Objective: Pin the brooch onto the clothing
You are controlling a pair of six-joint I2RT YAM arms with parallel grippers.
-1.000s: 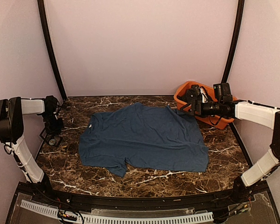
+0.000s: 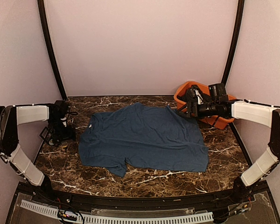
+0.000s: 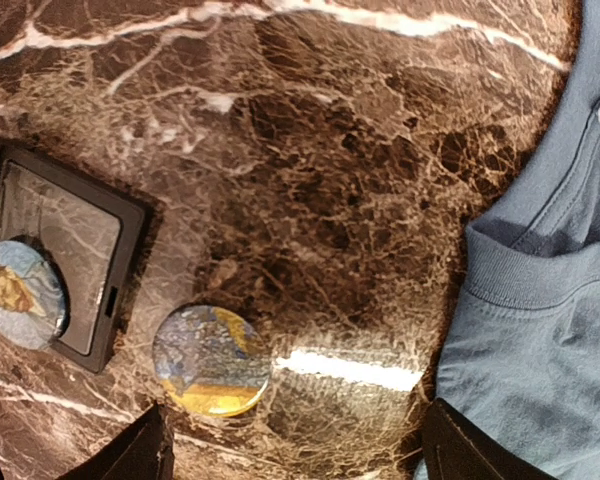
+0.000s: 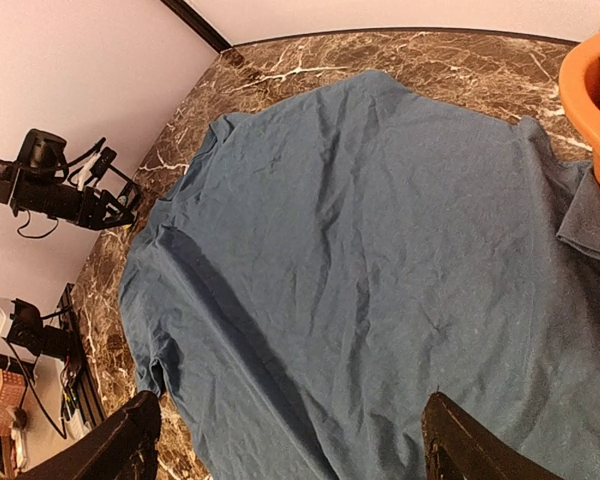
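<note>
A blue garment (image 2: 142, 137) lies spread on the dark marble table. In the left wrist view, a round brooch (image 3: 210, 360) lies on the bare table beside a black-framed case (image 3: 115, 235), with another brooch (image 3: 22, 295) on that case. My left gripper hangs open above them, left of the garment (image 3: 520, 360). My right gripper is over the garment's right part near the bin, its fingers apart with nothing seen between them.
An orange bin (image 2: 184, 85) with dark contents stands at the back right, touching or close to the garment. Bare table (image 2: 107, 184) shows along the front and back edges.
My left arm has moved rightward and a little toward the front from the far left. The right arm has shifted only slightly leftward.
</note>
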